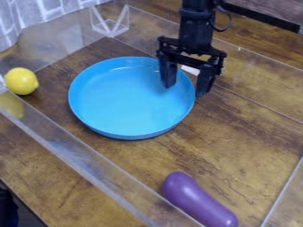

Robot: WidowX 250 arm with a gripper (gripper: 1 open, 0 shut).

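Note:
The black gripper (pixel 187 76) hangs from the top over the back right rim of a blue plate (pixel 130 97), its two fingers spread open. A small white item (pixel 189 69) shows partly behind the gripper at the plate's edge; whether it lies between the fingers cannot be made out.
A yellow lemon-like object (pixel 20 81) sits at the far left. A purple eggplant-like object (pixel 197 199) lies at the bottom right. Clear plastic walls run along the left and right. The wooden surface right of the plate is clear.

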